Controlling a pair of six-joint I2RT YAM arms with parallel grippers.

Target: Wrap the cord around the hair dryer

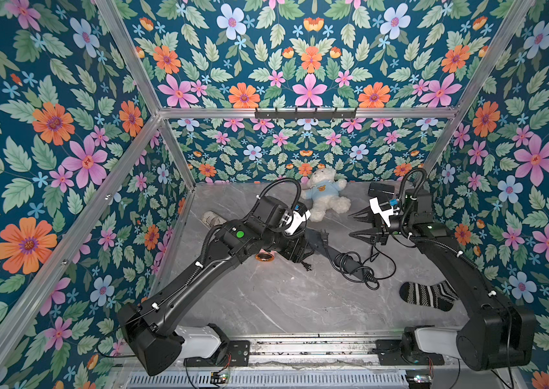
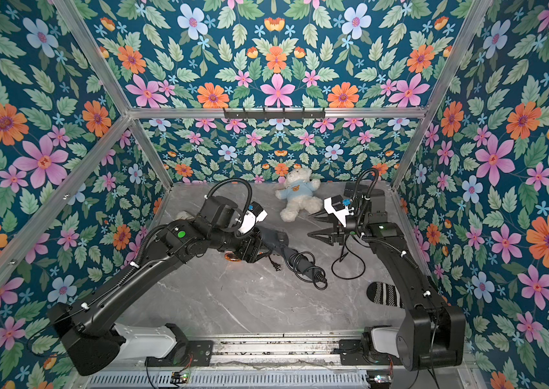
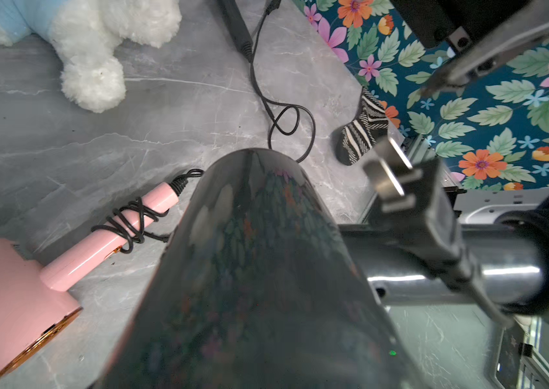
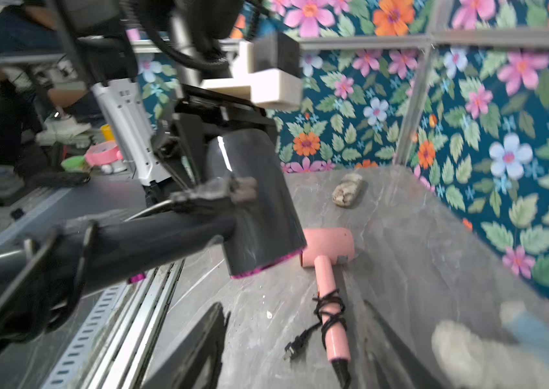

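A dark grey hair dryer [image 1: 339, 257] is held above the table, its barrel in my left gripper [image 1: 305, 241]. Its barrel [image 3: 258, 259] fills the middle of the left wrist view and hides my left fingers there. Loops of black cord [image 4: 83, 272] go around the handle, which points to the right in the top views. The two-pronged plug [image 3: 426, 201] lies close against the handle near the barrel. A loose cord loop [image 1: 388, 262] lies on the table to the right of the handle. My right gripper [image 1: 353, 224] stands open, nothing between its fingers, behind and right of the handle.
A pink hair dryer [image 4: 328, 246] with its own wrapped cord lies on the table below my left gripper. A teddy bear [image 1: 327, 194] sits at the back, a striped sock [image 1: 426, 295] at the right. The front middle of the table is clear.
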